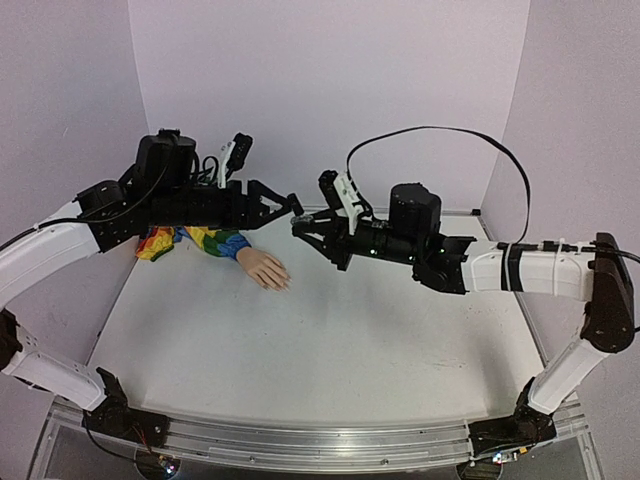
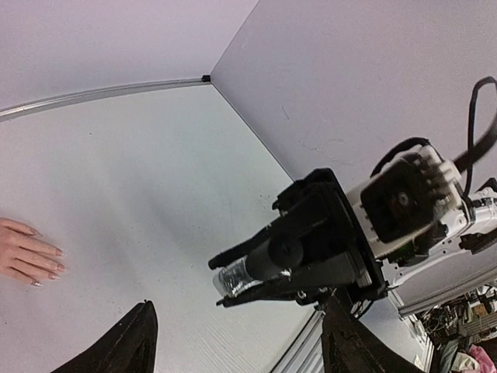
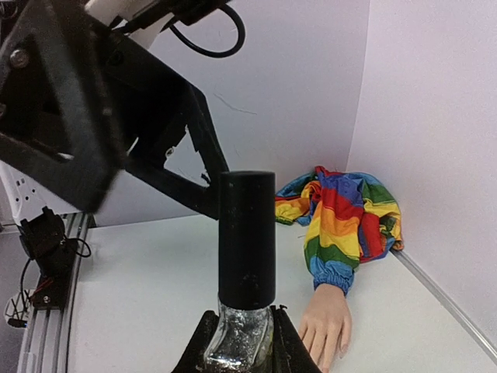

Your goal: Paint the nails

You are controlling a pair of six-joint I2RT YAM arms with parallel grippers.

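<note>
My right gripper (image 1: 316,228) is shut on a nail polish bottle (image 3: 238,336) with a tall black cap (image 3: 247,233), held tilted above the board near the centre. My left gripper (image 1: 272,204) is part open just left of the cap, its fingers apart; in the left wrist view they frame the bottle from below the picture's edge, with nothing seen between them. A mannequin hand (image 1: 262,266) with pale fingertips lies palm down on the white board (image 1: 330,350), below and behind the grippers.
A rainbow-striped cloth sleeve (image 3: 335,225) covers the hand's arm at the back left. White walls (image 1: 330,70) enclose three sides. The front and right of the board are clear.
</note>
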